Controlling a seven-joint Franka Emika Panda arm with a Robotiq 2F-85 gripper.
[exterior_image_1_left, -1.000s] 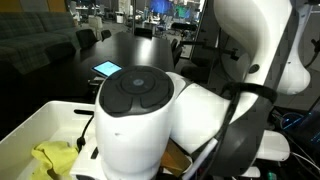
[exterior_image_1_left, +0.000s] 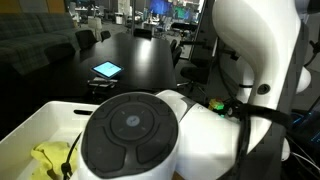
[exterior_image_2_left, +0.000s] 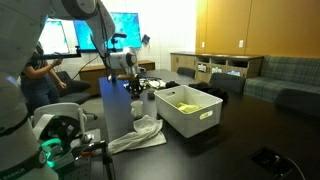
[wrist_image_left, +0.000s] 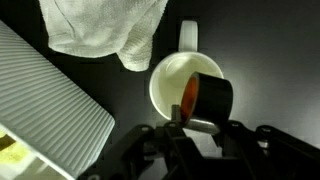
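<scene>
In the wrist view my gripper is shut on a small dark block (wrist_image_left: 214, 99) with an orange side. The block overlaps the right part of a white mug (wrist_image_left: 171, 76) in this view; whether it is above the opening or inside it, I cannot tell. The mug's handle points to the top of the view. From the exterior, a white mug (exterior_image_2_left: 138, 108) stands on the dark table near a pale cloth. The large arm link hides the gripper in exterior view 1.
A white bin (exterior_image_2_left: 188, 120) with yellow cloth (exterior_image_1_left: 52, 158) inside stands close beside the mug. A crumpled pale towel (wrist_image_left: 105, 25) lies on its other side. Bare dark table (exterior_image_2_left: 235, 150) extends to the right, with a black item (exterior_image_2_left: 272, 160) on it.
Over the last second the arm has shifted down and left in exterior view 1, covering more of the bin side. In the last second the large arm link has moved somewhat lower in exterior view 1.
</scene>
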